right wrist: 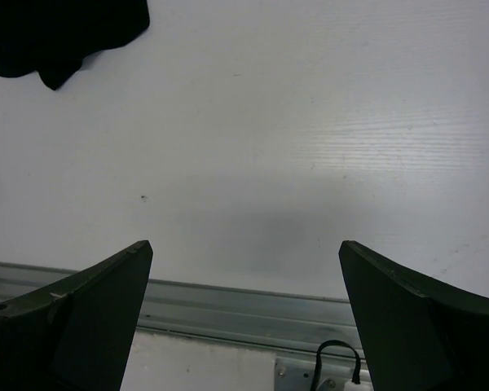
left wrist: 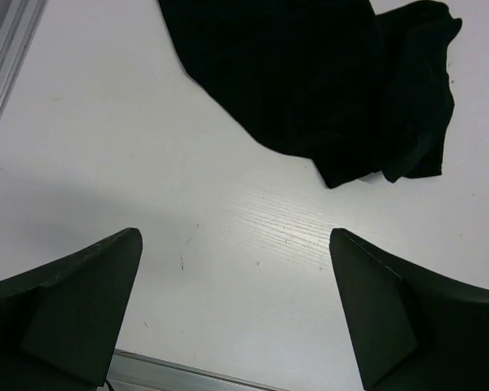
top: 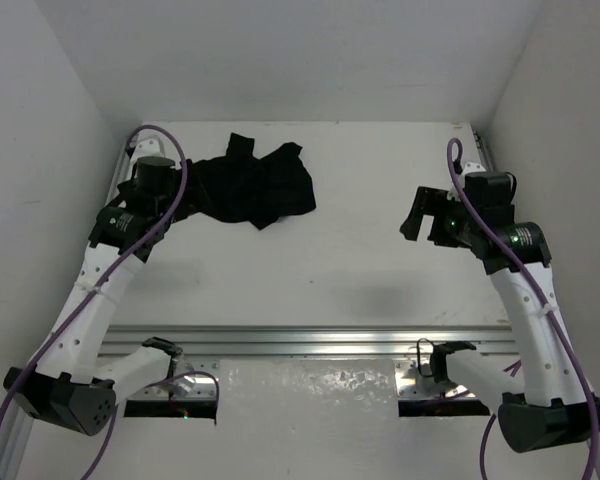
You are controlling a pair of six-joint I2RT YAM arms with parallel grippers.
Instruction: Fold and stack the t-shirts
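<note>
A black t-shirt (top: 260,188) lies crumpled at the back left of the white table, one part sticking up toward the back edge. In the left wrist view the dark cloth (left wrist: 310,81) fills the upper middle, beyond the fingertips and apart from them. My left gripper (top: 195,190) hangs over the shirt's left part and hides some of it; its fingers (left wrist: 90,301) are spread, nothing between them. Over bare table on the right, my right gripper (top: 420,228) is open and empty. A corner of the shirt (right wrist: 65,37) shows at upper left in the right wrist view.
The table (top: 380,290) is bare in its middle, front and right. A metal rail (top: 310,340) runs along the front edge. Walls stand close on both sides and behind. Purple cables (top: 520,265) run along the arms.
</note>
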